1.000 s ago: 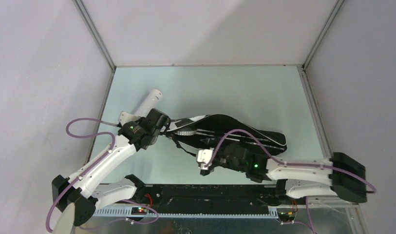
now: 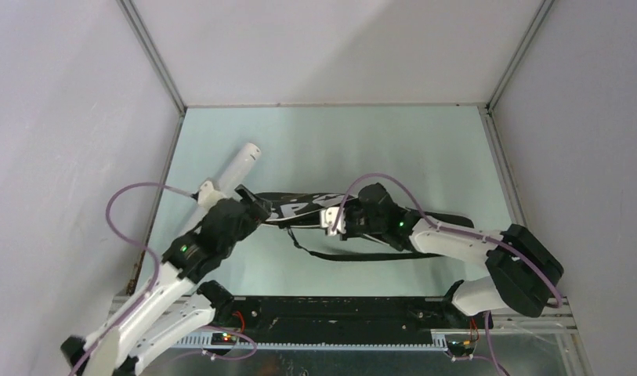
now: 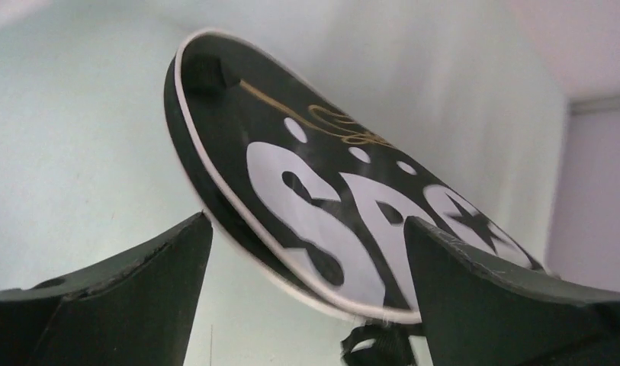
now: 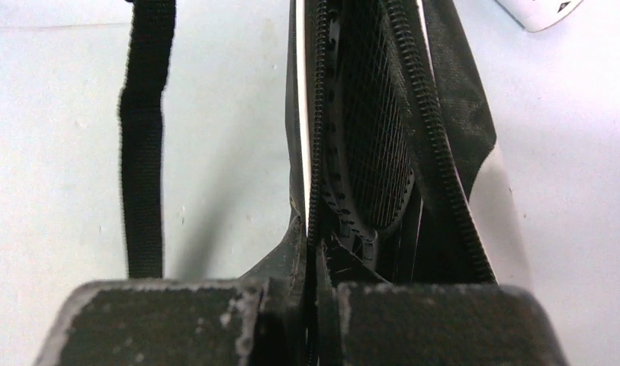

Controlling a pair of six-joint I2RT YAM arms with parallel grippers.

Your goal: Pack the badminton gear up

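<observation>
The black racket bag (image 2: 298, 207) lies across the middle of the table, its white lettering (image 3: 306, 202) facing my left wrist view. My left gripper (image 2: 255, 200) hangs open over the bag's left end, nothing between its fingers. My right gripper (image 2: 338, 221) is shut on the bag's zipper edge (image 4: 314, 152); the open bag shows a mesh racket shape (image 4: 367, 130) inside. A black strap (image 4: 142, 152) lies beside the bag on the front side.
A white tube (image 2: 240, 163) lies at the back left, beside the left arm. The table (image 2: 346, 141) is clear behind the bag and at its front edge.
My right gripper and arm have moved up toward the back; the bag is narrower and its strap stretches along its front. The left arm has shifted slightly away from the bag's end.
</observation>
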